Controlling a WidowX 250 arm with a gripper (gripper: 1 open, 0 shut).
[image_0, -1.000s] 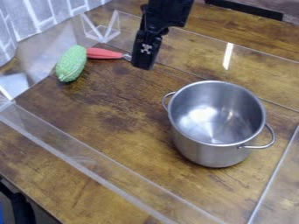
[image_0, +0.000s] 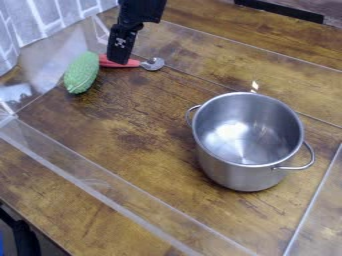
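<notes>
My black gripper is at the top left of the camera view, over a red-handled tool with a metal wheel-like head. Whether its fingers are open or shut is not clear. A green textured vegetable lies just left of it on the wooden table. A steel pot with two side handles stands empty at the right.
Clear plastic walls run along the left and front of the work area. The middle of the table is bare wood. A small glare of light lies behind the pot.
My gripper has moved left and up in the view, from above the middle of the table toward the red-handled tool. The pot and vegetable have stayed put.
</notes>
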